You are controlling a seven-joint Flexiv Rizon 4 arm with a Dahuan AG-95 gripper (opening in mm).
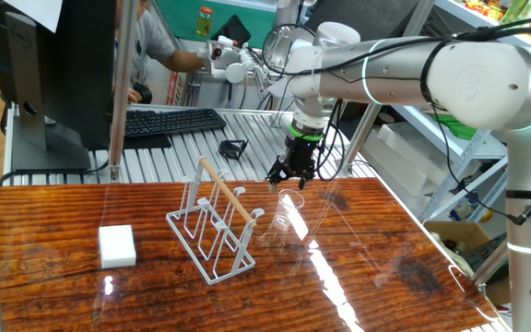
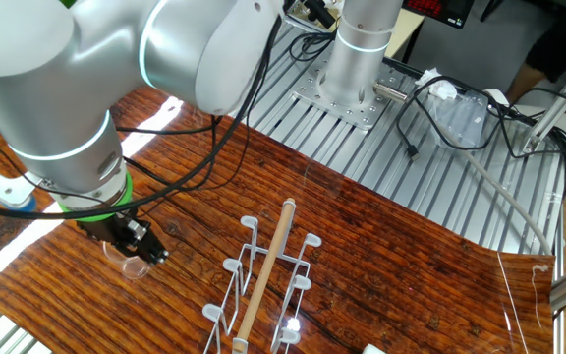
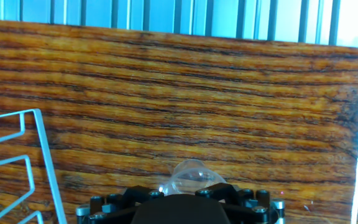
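A clear, see-through cup (image 3: pixel 192 177) stands on the wooden table, its outline faint in every view. In exterior view 1 the cup (image 1: pixel 285 219) is right of a white wire rack (image 1: pixel 212 279) with a wooden top bar. My black gripper (image 1: pixel 289 181) hangs pointing down just above and behind the cup's rim, its fingertips apart and nothing seen between them. From exterior view 2, the gripper (image 2: pixel 148 255) is close over the cup (image 2: pixel 126 264); whether they touch is unclear. Part of the cup is hidden behind the gripper in the wrist view.
A white block (image 1: pixel 116 246) lies left of the rack. Behind the table's far edge are a keyboard (image 1: pixel 175 122) and a small black object (image 1: pixel 233 148). The table right of the cup is bare, with bright reflections. Cables hang along the arm.
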